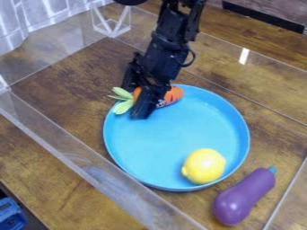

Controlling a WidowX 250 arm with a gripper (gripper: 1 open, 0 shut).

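My black gripper (149,92) is low over the back left rim of a blue plate (173,144), around an orange carrot (171,95) with pale green leaves (122,101). The fingers hide part of the carrot; whether they are closed on it I cannot tell. A yellow lemon (204,165) lies on the front right of the plate.
A purple eggplant (245,196) lies right of the plate at the front. Clear plastic walls run along the left and front. A blue object (10,217) is at the bottom left. The wooden floor behind the plate is largely bare.
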